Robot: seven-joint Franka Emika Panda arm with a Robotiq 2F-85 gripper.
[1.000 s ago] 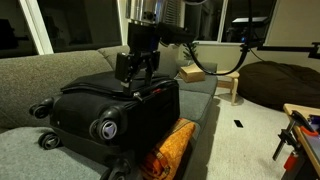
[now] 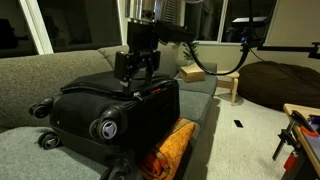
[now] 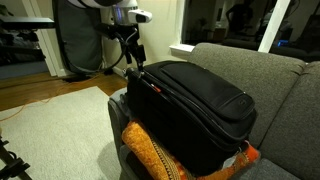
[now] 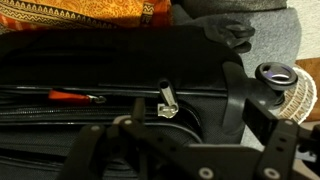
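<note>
A black suitcase (image 2: 150, 117) lies on its side on the grey couch, its wheels facing the near left in exterior view 1. Along its edge in the wrist view run zippers, with a metal zipper pull (image 4: 169, 96) near the middle and a red tag (image 4: 70, 97) to the left. My gripper (image 2: 138, 84) points down at the suitcase's zippered edge, its fingers open. In the wrist view the zipper pull appears in the space between the spread fingers. Whether the fingertips touch the suitcase, I cannot tell.
An orange patterned cloth (image 3: 155, 153) lies under the suitcase on the couch (image 2: 35, 150). A cardboard box (image 2: 192, 73) sits farther back. Pale carpet (image 3: 70, 135) lies open in front of the couch, and a wooden table (image 2: 305, 120) stands at the right.
</note>
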